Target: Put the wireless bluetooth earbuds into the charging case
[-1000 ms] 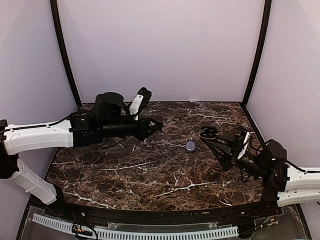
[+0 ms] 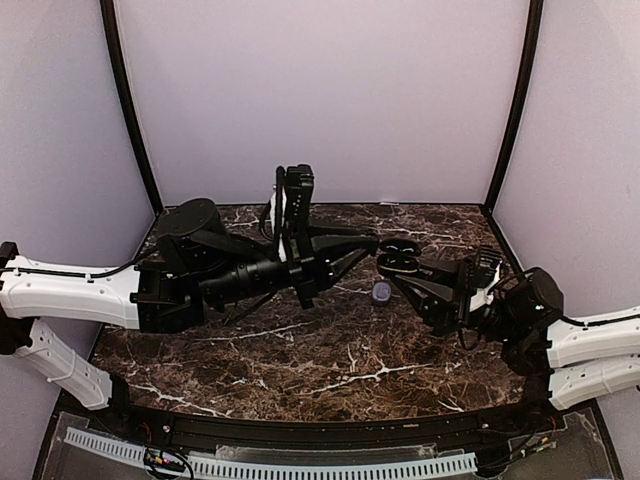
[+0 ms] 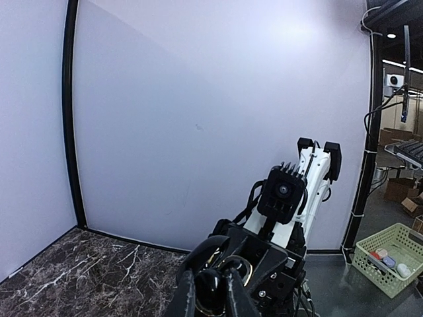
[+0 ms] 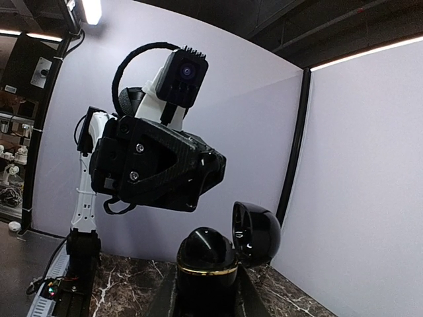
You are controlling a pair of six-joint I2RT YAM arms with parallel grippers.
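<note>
In the right wrist view my right gripper is shut on the glossy black charging case point(image 4: 208, 254), which has a gold band. Its hollow lid point(image 4: 258, 234) stands open beside it. From above, the case point(image 2: 400, 263) is held over the table, just right of my left gripper point(image 2: 372, 243). A dark, shiny rounded thing point(image 3: 209, 289) shows between the left gripper's fingers point(image 3: 188, 290) in the left wrist view. Whether it is an earbud in their grasp or part of the case behind them is unclear. No earbud can be made out for certain.
A small purplish-grey object point(image 2: 381, 292) lies on the dark marble table point(image 2: 330, 350) below the grippers. Bare table surrounds it. Light panels enclose the table's back and sides. Off to the right in the left wrist view stands a pale green basket point(image 3: 380, 281) with small items.
My left gripper has come rightward across the table, closing most of the gap to the case. The right gripper has shifted slightly left with the case. The purplish object has not moved.
</note>
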